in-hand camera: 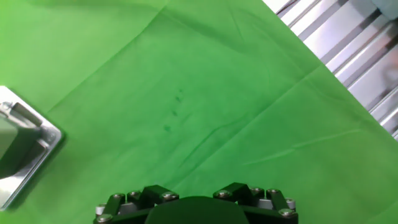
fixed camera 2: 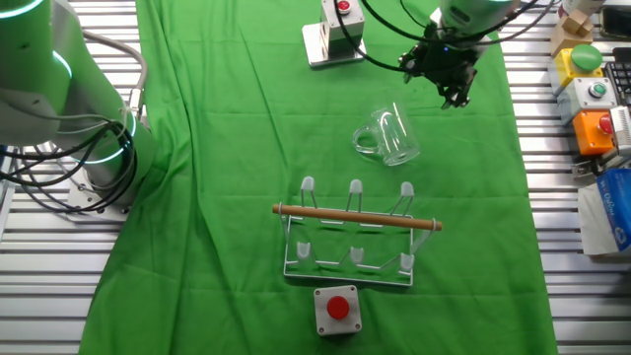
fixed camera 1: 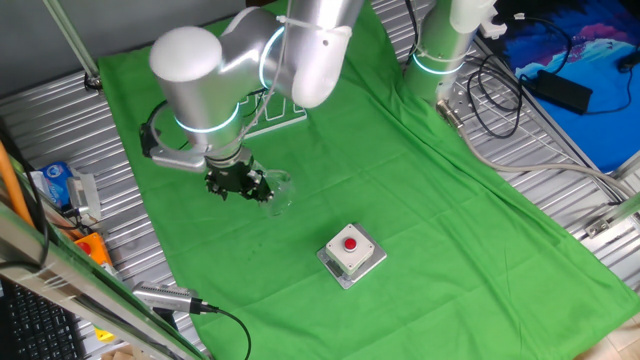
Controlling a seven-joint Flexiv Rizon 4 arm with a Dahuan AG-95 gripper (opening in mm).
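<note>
A clear glass mug (fixed camera 2: 396, 136) with its handle to the left is on the green cloth; whether it stands or lies is hard to tell. In exterior view 1 the mug (fixed camera 1: 281, 192) shows faintly just right of my gripper (fixed camera 1: 240, 183). Exterior view 2 has the gripper (fixed camera 2: 439, 81) above and right of the mug, apart from it, fingers spread. At the bottom of the wrist view, my gripper is open, with only cloth visible beyond its tips. The mug is out of that view.
A white rack (fixed camera 2: 350, 276) with a wooden bar (fixed camera 2: 357, 215) stands near the mug. A red-button box (fixed camera 1: 349, 249) sits on a metal plate, and another red-button box (fixed camera 2: 338, 311) is beside the rack. Open cloth lies around the first box.
</note>
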